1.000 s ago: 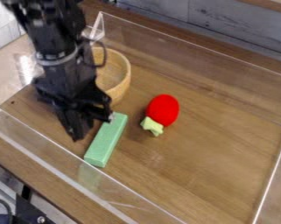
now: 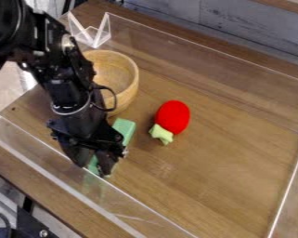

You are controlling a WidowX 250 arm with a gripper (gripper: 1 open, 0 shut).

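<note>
The black gripper (image 2: 99,164) is low over a pale green block (image 2: 123,131), hiding much of it; whether its fingers are open or closed on the block is hard to make out. A red vegetable toy (image 2: 173,117) with a pale green top lies to the right, apart from the gripper. A tan bowl (image 2: 123,69) sits behind the arm, partly hidden by it.
Clear low walls edge the wooden work surface (image 2: 226,167). The right half of the surface is otherwise bare. A small white wire stand is at the back left corner, and a grey plank wall runs along the back.
The gripper has moved down and toward the front onto the green block, which it now covers more. The red toy and bowl have not moved.
</note>
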